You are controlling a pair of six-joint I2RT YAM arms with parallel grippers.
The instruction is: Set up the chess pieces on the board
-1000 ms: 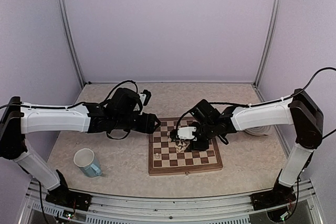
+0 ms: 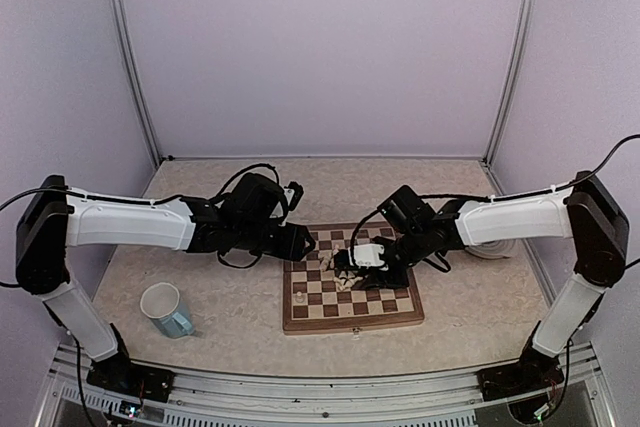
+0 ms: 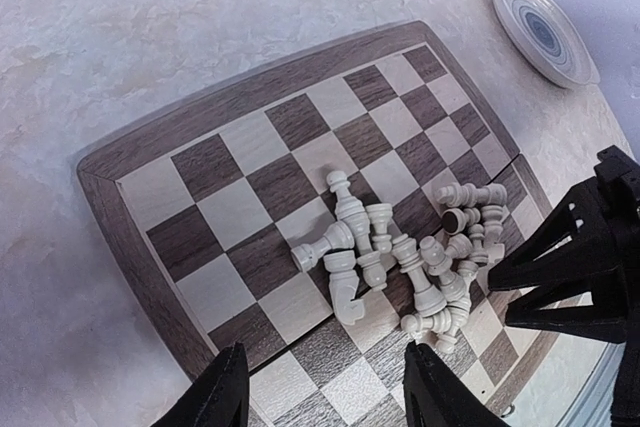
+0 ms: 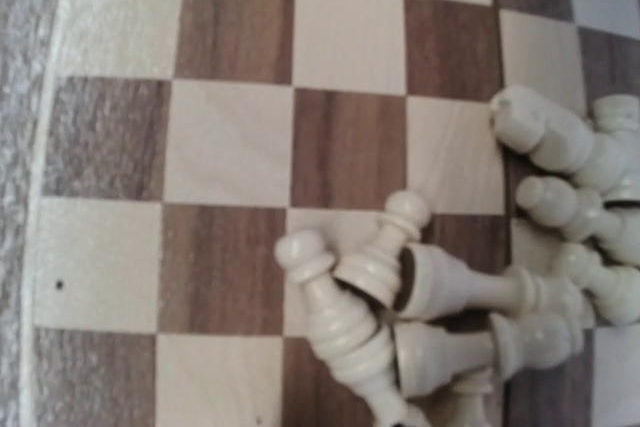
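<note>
The wooden chessboard (image 2: 352, 323) lies open on the table, with a pile of pale chess pieces (image 3: 350, 217) tipped on their sides around its middle. One pale piece (image 2: 300, 297) stands apart near the board's left front. My left gripper hangs above the board's left side, its fingers partly open and empty. My right gripper is at the right edge of the pile, its fingers slightly parted with nothing visible between them. The right wrist view shows fallen pieces (image 4: 345, 337) close below; no fingers appear there.
A light blue mug (image 2: 166, 309) stands on the table left of the board. At the right, behind the right arm, sits a stack of pale plates (image 3: 545, 29). The table is clear in front of the board and behind it.
My left arm has moved right toward the board. The right arm drew back right.
</note>
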